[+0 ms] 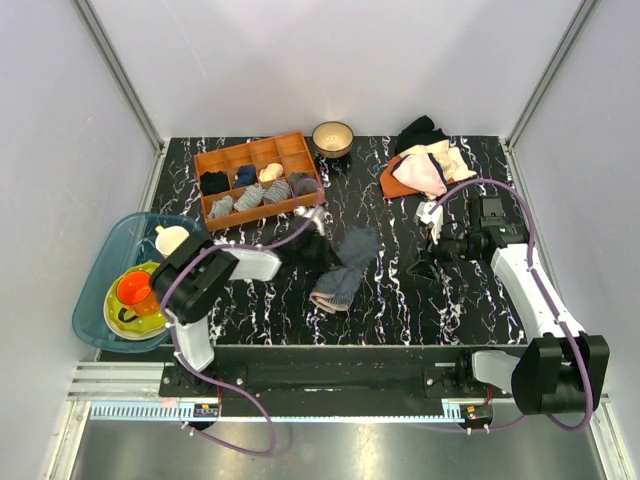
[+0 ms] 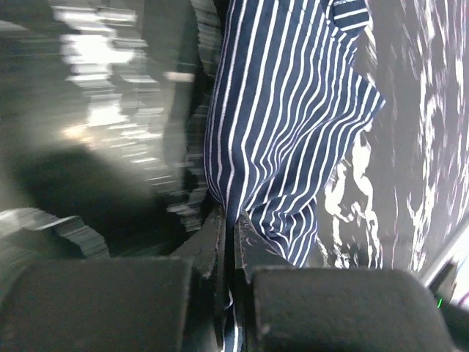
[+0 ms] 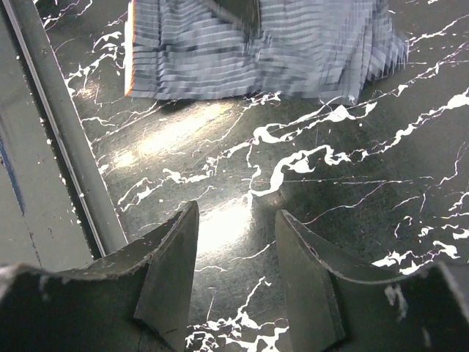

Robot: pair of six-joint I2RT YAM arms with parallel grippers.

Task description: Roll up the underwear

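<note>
The navy-and-white striped underwear [image 1: 345, 280] lies crumpled near the front middle of the black marble table. My left gripper [image 1: 325, 260] is shut on its fabric; in the left wrist view the striped cloth [image 2: 286, 110] runs up from between the fingertips. My right gripper is part open with bare table between its fingers, below the underwear [image 3: 190, 59] in the right wrist view and to its right in the top view.
A wooden divided box [image 1: 227, 160] of rolled items stands at back left, a blue bin [image 1: 95, 300] with cups at left, a bowl [image 1: 332, 133] at the back, and folded cloths [image 1: 420, 172] at back right. The table's front edge [image 3: 66, 147] is close.
</note>
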